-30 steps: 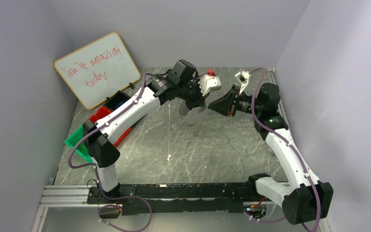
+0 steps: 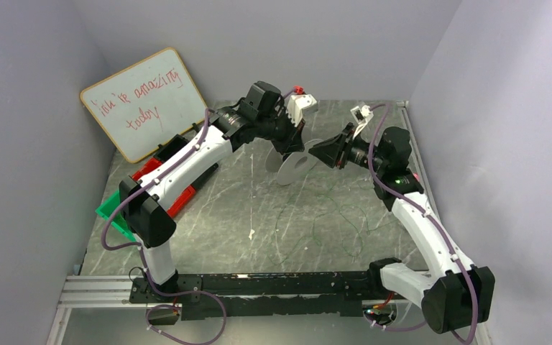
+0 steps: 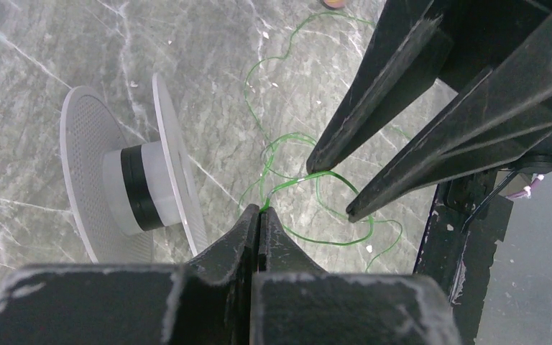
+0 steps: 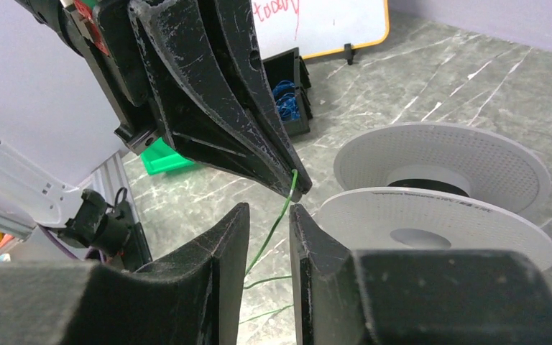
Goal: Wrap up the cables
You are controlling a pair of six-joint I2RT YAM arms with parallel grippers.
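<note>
A grey-white spool (image 2: 297, 165) with a black band lies on its side at the table's back centre; in the left wrist view it is beside my gripper. My left gripper is shut on a thin green cable (image 3: 344, 180), which loops loosely over the table. My right gripper is open, its fingertips close to the left gripper, with the strand running down behind or between them; in the left wrist view its two fingers stand apart around part of the loop.
Red, green and black bins (image 2: 118, 217) sit at the left, below a whiteboard (image 2: 144, 100). Walls bound both sides and the back. The front-centre table (image 2: 237, 251) is mostly clear apart from loose cable.
The left arm has shifted slightly leftward from a second ago. The right gripper moved a little toward the left.
</note>
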